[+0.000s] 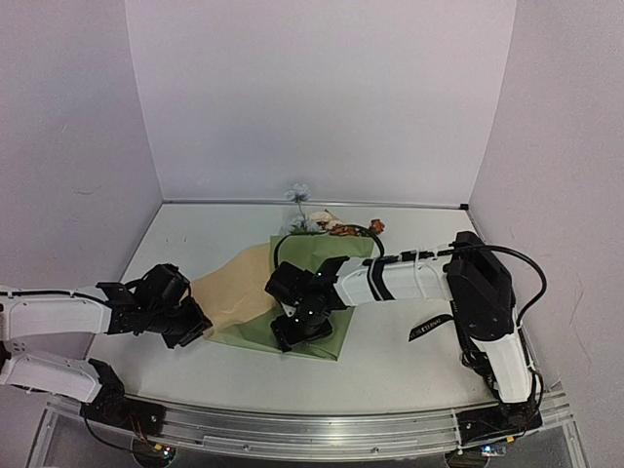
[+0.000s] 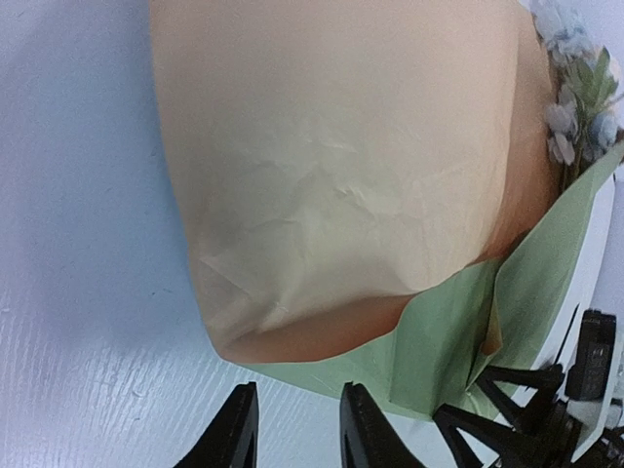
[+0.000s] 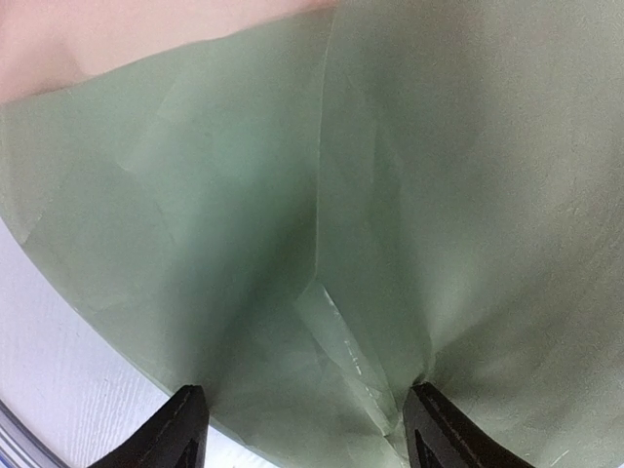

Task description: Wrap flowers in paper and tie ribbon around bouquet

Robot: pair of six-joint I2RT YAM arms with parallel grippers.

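Blue flowers (image 1: 298, 194) and orange-red flowers (image 1: 376, 226) poke out past the far edge of the wrapping. Green paper (image 1: 255, 335) is folded over beside a tan sheet (image 1: 234, 288); the stems are hidden. At the paper's near-left corner is my left gripper (image 1: 190, 339); its fingers (image 2: 234, 429) are apart over bare table, with nothing between them. My right gripper is low over the green paper's near part, its fingers spread wide on either side of a crease. Whether its tips touch the paper I cannot tell.
A black ribbon with white lettering (image 1: 431, 327) lies on the table to the right, partly hidden by the right arm. Walls (image 1: 322, 107) close off the back and sides. A metal rail (image 1: 312, 429) runs along the front. Bare table shows at front and right.
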